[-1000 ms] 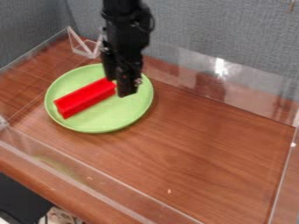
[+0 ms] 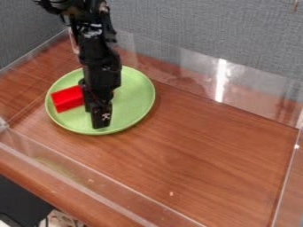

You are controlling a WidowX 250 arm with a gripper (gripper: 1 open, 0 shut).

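Note:
A red block [image 2: 67, 97] lies on the green plate [image 2: 133, 105] at the left of the tray. My black gripper [image 2: 99, 116] reaches down over the plate, at the block's right end, and covers part of it. Whether the fingers touch the block, or have any of it between them, cannot be made out.
The wooden floor [image 2: 213, 151] to the right of the plate is clear. Clear plastic walls edge it, with grey padded panels [image 2: 213, 40] behind.
My gripper has moved down and left from above the plate's back right onto the block's right part, hiding more of the block.

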